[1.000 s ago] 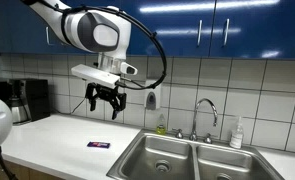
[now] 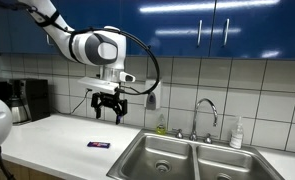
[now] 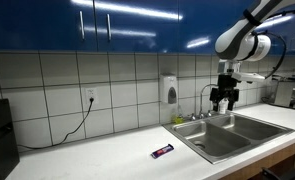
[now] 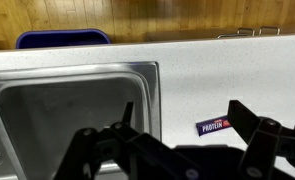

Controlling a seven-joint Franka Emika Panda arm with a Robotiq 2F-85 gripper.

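A small dark purple and red bar labelled "PROTEIN" (image 4: 213, 126) lies flat on the white counter (image 2: 57, 140), left of the sink in the first exterior view. The bar (image 3: 162, 151) also shows in the second exterior view, at mid-counter. My gripper (image 2: 109, 117) hangs well above the counter, near the sink's left edge. Its fingers stand apart, open with nothing between them. In the wrist view, the gap of my gripper lies over the strip beside the sink rim, and the bar is close to the right-hand finger.
A double steel sink (image 2: 167, 143) with a tall faucet (image 2: 197, 118) takes up the right. Bottles (image 2: 237, 133) stand behind it. Blue cabinets (image 3: 117, 25) hang overhead. A blue bin (image 4: 62, 39) is on the wooden floor. The counter around the bar is clear.
My gripper has come down slightly and shifted a little to the right in the first exterior view. The bar has stayed in place.
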